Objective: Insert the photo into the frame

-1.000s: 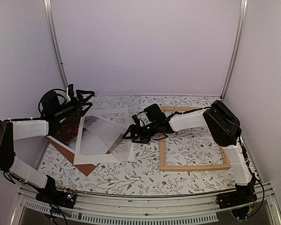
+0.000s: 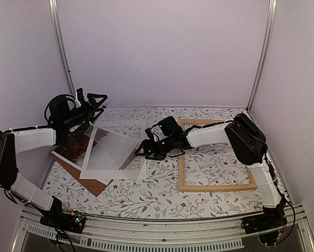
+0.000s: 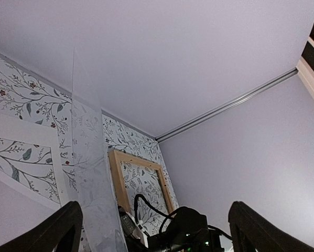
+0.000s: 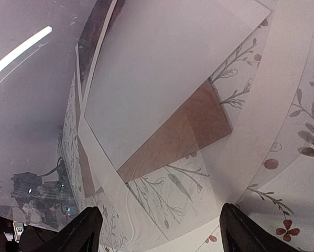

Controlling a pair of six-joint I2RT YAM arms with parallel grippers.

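Observation:
The photo [image 2: 73, 146], dark red, lies at the left, partly covered by a white mat [image 2: 88, 174]. A clear sheet [image 3: 94, 184] tilts upward over the mat; its outline is faint in the top view. Above the sheet's far left side, my left gripper [image 2: 104, 104] is open with nothing between its fingers. Low over the mat's right side hangs my right gripper [image 2: 141, 149], its fingers apart. In the right wrist view the clear sheet reaches down toward those fingers [image 4: 83, 231]; whether it passes between them is unclear. The empty wooden frame [image 2: 217, 188] lies at the right.
A brown board [image 2: 96, 188] sticks out below the photo and mat. My right arm crosses over the wooden frame. Patterned table [image 2: 141, 202] is clear along the front, and walls close in the left, right and back.
The left gripper has risen slightly. The right gripper and the white mat have shifted a little to the left. Wooden frame and brown board have stayed in place.

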